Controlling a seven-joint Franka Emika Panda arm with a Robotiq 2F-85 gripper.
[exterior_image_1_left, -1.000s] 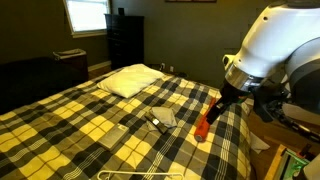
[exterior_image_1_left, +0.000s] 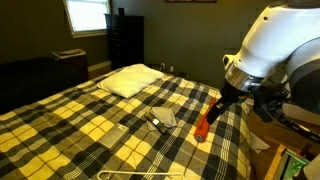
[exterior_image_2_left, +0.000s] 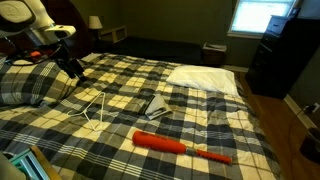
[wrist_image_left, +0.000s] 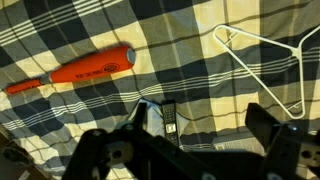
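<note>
My gripper hangs above the bed with its two dark fingers wide apart and nothing held. In the wrist view, a red bat-like object (wrist_image_left: 92, 66) lies to the upper left, its thin handle pointing left. A white clothes hanger (wrist_image_left: 297, 72) rests at the upper right. A dark remote (wrist_image_left: 170, 118) lies against a pale grey item (wrist_image_left: 152, 122), low between the fingers in that view. Exterior view 2 places the gripper (exterior_image_2_left: 73, 62) at the left, above and clear of the hanger (exterior_image_2_left: 99, 112); the red object (exterior_image_2_left: 160, 143) is nearer that camera.
A plaid blanket (exterior_image_1_left: 60, 130) covers the bed. A white pillow (exterior_image_2_left: 203, 79) lies at its far side. Another small flat grey item (exterior_image_1_left: 115, 133) lies apart from the remote. Much of the blanket is bare.
The arm and gripper have stayed still in exterior view 1. The things on the bed have not moved.
</note>
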